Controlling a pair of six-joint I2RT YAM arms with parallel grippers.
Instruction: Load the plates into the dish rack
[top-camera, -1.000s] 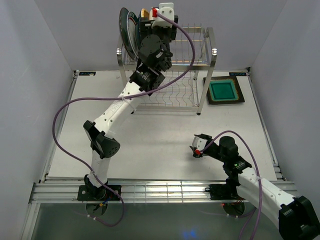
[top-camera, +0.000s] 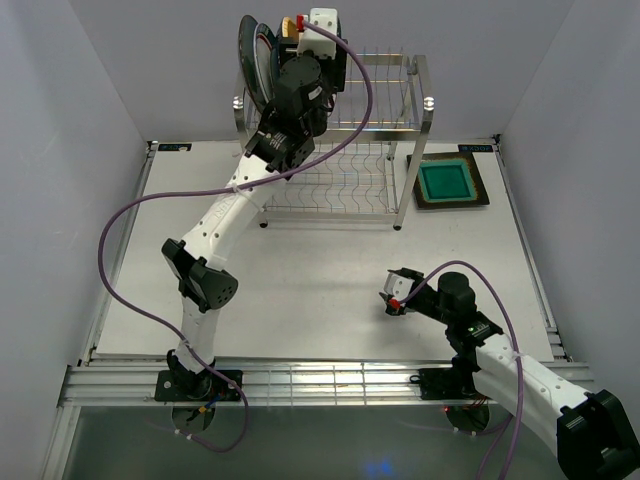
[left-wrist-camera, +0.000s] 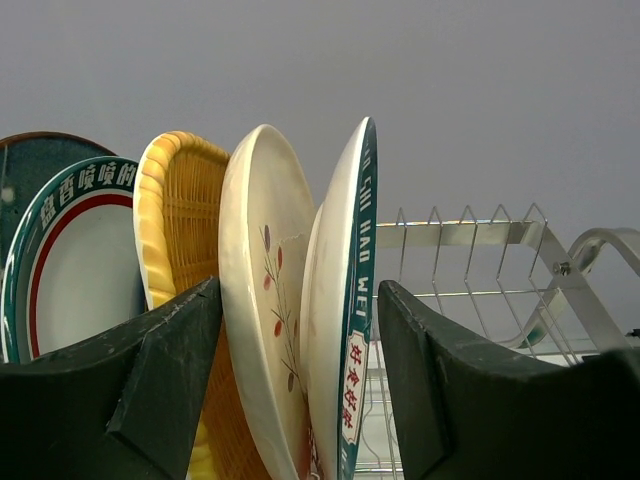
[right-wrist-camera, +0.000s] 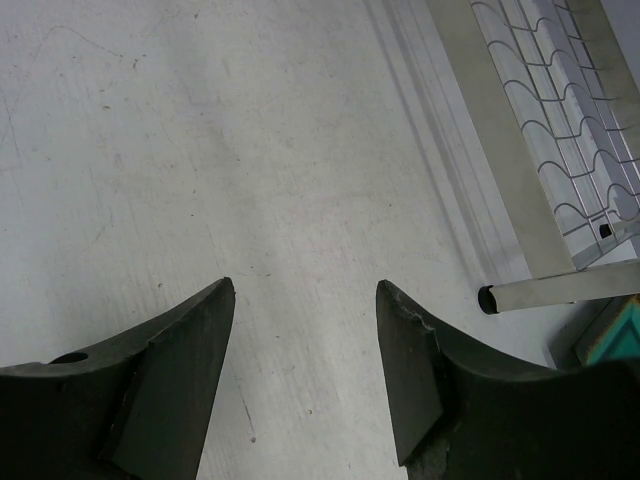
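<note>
Several plates stand on edge at the left of the rack's upper tier: a dark plate (top-camera: 247, 50), a red-ringed white one (left-wrist-camera: 80, 270), a yellow scalloped one (left-wrist-camera: 155, 210), a cream floral plate (left-wrist-camera: 260, 230) and a white plate with a teal lettered rim (left-wrist-camera: 335, 240). My left gripper is part open around the right-hand upright plates; whether it touches them I cannot tell. My right gripper stands open and empty over the table, at the lower right of the top view.
The metal dish rack (top-camera: 420, 110) has free wire slots right of the plates. A dark tray with a green inset (top-camera: 447, 178) lies right of the rack. The front of the white table (top-camera: 300, 290) is clear.
Since about a second ago my left gripper has shifted slightly left at the top tier, toward the plates. The right arm has not visibly moved.
</note>
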